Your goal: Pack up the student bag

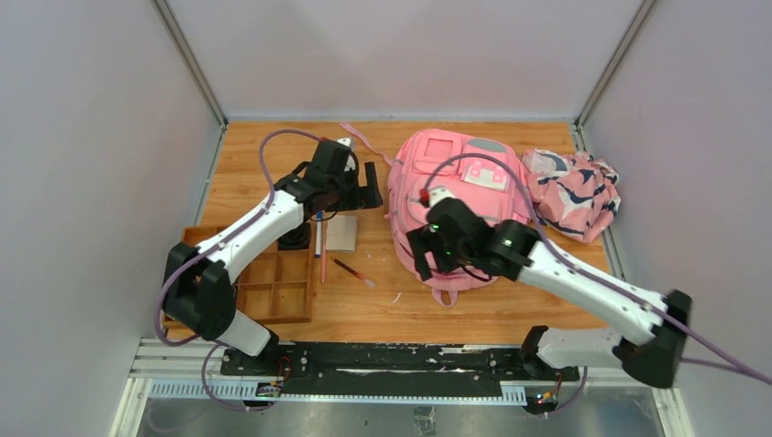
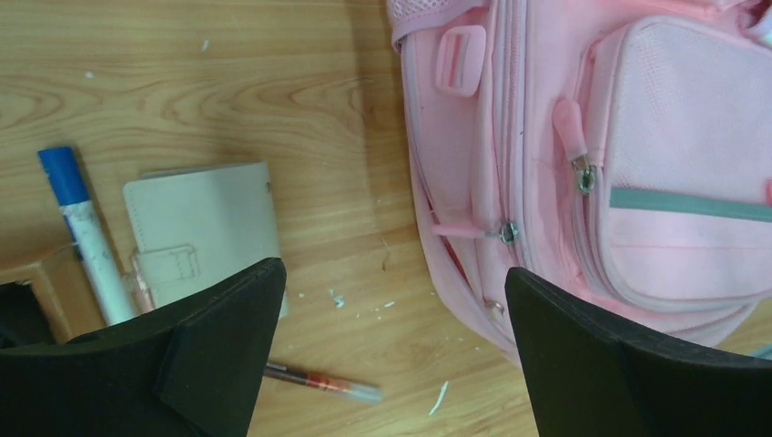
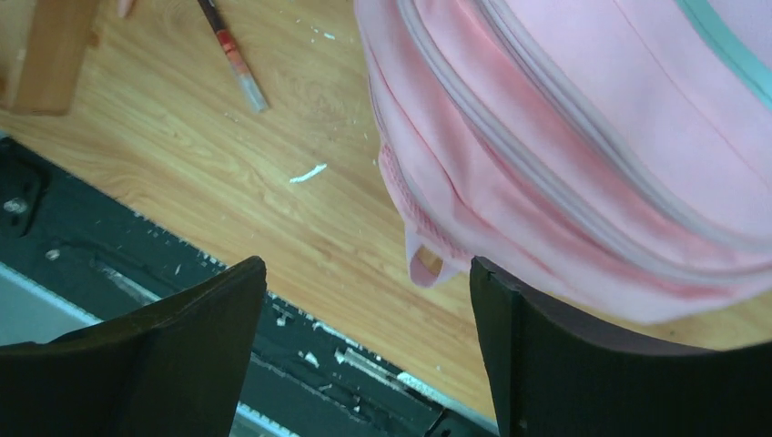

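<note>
The pink backpack [image 1: 446,196] lies on the table right of centre, its front flap down over the main compartment, so its inside is hidden. My left gripper [image 1: 371,188] hangs open left of the bag, above the tabletop; the brown-and-red pen and bare wood show between its fingers in the left wrist view. Over the bag's lower left edge stands my right gripper [image 1: 426,255], fingers apart and empty. A pale notebook [image 2: 205,232] and a blue-capped marker [image 2: 91,232] lie to the bag's left. A thin brown-and-red pen [image 3: 232,56] rests nearer the front.
A wooden compartment tray [image 1: 309,296] stands at left, with a dark item [image 1: 294,238] in its back corner. Pink patterned cloth [image 1: 575,196] is bunched at right of the bag. Bare table shows in front of the bag and at back left.
</note>
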